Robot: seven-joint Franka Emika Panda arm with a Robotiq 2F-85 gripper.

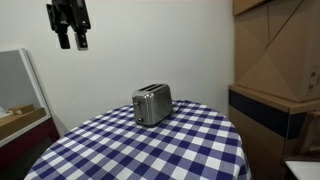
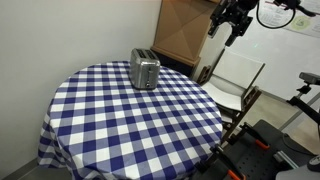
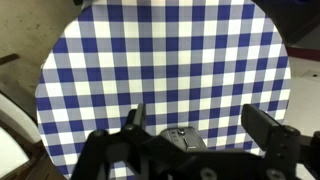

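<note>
A silver two-slot toaster (image 1: pixel 153 105) stands upright on the round table, whose blue-and-white checked cloth (image 2: pixel 120 125) is otherwise bare. My gripper (image 1: pixel 73 42) hangs high above the table, well apart from the toaster, at the upper left of exterior view 1. Exterior view 2 has the gripper (image 2: pixel 232 30) at the upper right. From the wrist, the toaster (image 3: pixel 182 138) shows at the bottom between the spread fingers, far below them. The gripper is open, and nothing lies between its fingertips.
Large brown cardboard boxes (image 1: pixel 275 50) stand beyond the table to the right. A white chair (image 2: pixel 232 85) is near the table's edge in exterior view 2. The cloth around the toaster offers wide free room.
</note>
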